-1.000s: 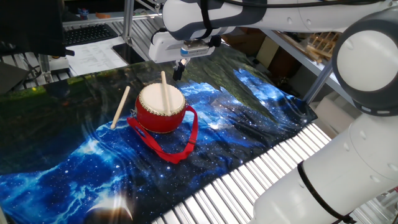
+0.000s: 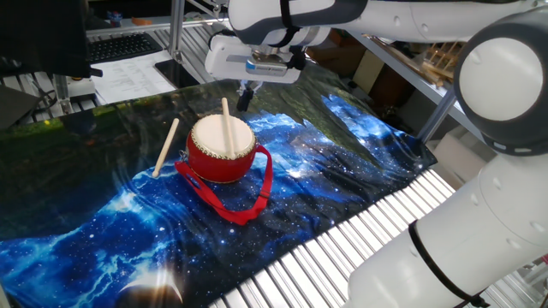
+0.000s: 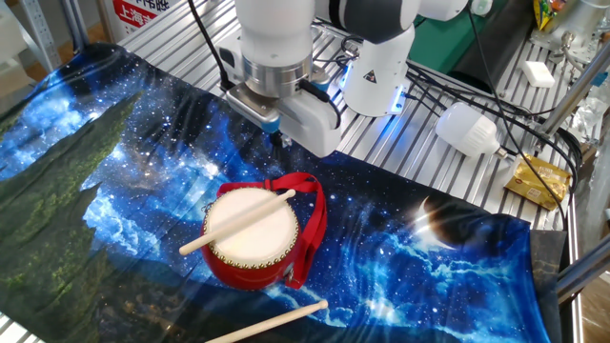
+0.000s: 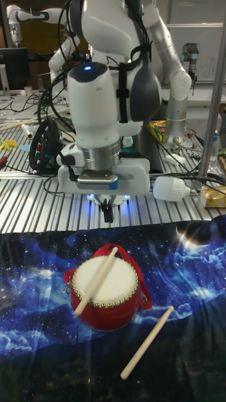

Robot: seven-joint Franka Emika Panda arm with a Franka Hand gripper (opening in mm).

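Note:
A red drum (image 2: 220, 162) with a pale, gold-studded head stands upright on the galaxy-print cloth. Across its head lies one wooden drumstick (image 3: 238, 221), sticking out past the rim. The other drumstick (image 4: 147, 343) rests on the cloth beside the drum. A red strap (image 2: 231, 213) loops from the drum's side over the cloth. Above the cloth and apart from the drum hangs my gripper (image 4: 107, 218), its dark fingertips together with nothing visible between them. Exterior view 2 shows the gripper (image 3: 276, 152) behind the drum, on the side of the arm's base.
Much of the cloth (image 3: 381, 238) around the drum is bare. A white bulb-shaped object (image 3: 467, 130) and a gold packet (image 3: 536, 181) sit on the slatted metal table beyond the cloth. Papers (image 2: 128, 79) and a keyboard (image 2: 124, 47) lie past the other side.
The upper arm and wrist have shifted very slightly. The drum, strap and both sticks have not moved, and the gripper looks the same.

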